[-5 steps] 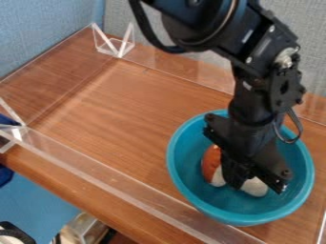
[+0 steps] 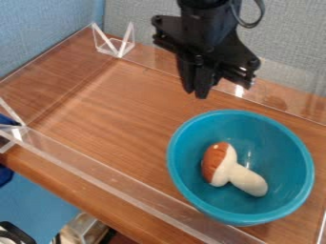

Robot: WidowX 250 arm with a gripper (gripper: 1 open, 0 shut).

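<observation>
A teal bowl (image 2: 283, 167) sits on the wooden tray floor at the right. In it lies a toy mushroom (image 2: 234, 173) with an orange-red cap and pale stem. My black gripper (image 2: 201, 80) is raised above and behind the bowl, fingers pointing down. I see nothing held; how far its fingers are apart is hard to tell from this angle.
The wooden surface (image 2: 102, 124) left of the bowl is clear, bordered by transparent walls and white corner brackets (image 2: 112, 43). A dark blue object (image 2: 7, 122) lies at the left edge, outside the tray.
My gripper has risen out of the bowl and moved up and back, uncovering the mushroom, which remains in the bowl.
</observation>
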